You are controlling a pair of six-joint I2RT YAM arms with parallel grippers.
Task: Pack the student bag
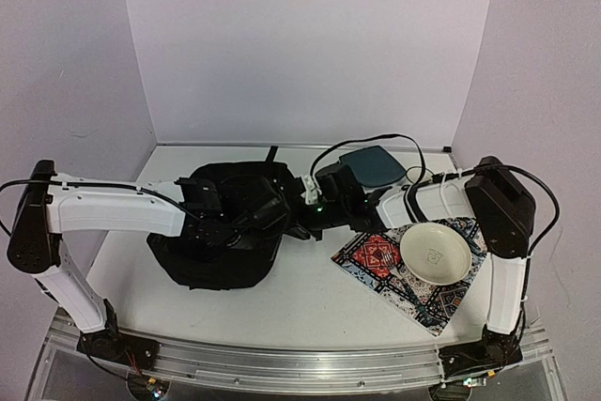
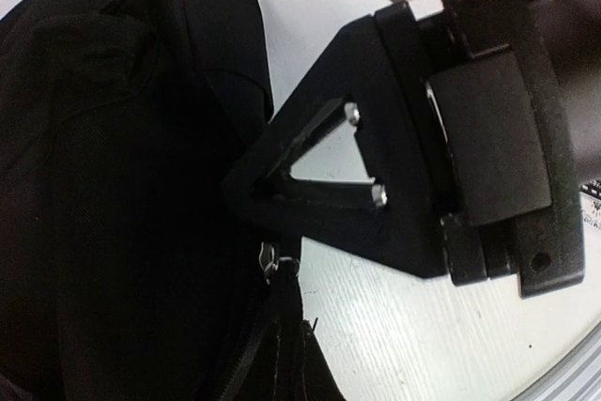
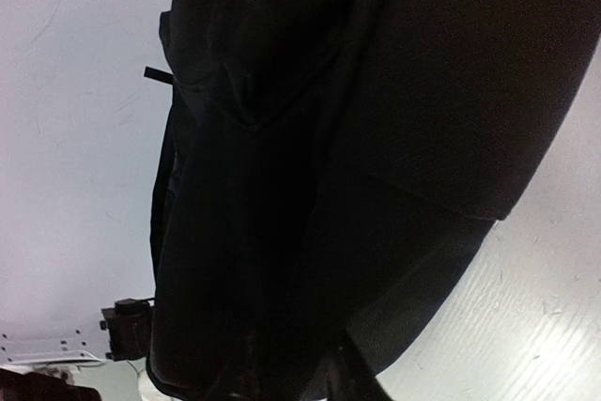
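Observation:
A black bag [image 1: 221, 251] lies on the left half of the table, under my left arm. In the left wrist view, a metal zipper pull [image 2: 269, 258] and ring show at the bag's edge. Just below them are the dark tips of my left gripper, close together; anything between them is lost in black. My right gripper [image 1: 302, 213] reaches the bag's right side, its triangular finger [image 2: 404, 138] overlapping the bag's edge in the left wrist view. In the right wrist view its blurred fingers [image 3: 352, 373] are against black fabric, so its grip is unclear.
At the right, a patterned mat [image 1: 371, 265] bears a cream plate [image 1: 435, 254] and a fork [image 1: 394, 268]. Behind my right arm lies a dark blue-grey flat item [image 1: 374, 166]. The table's front middle [image 1: 319, 302] is clear.

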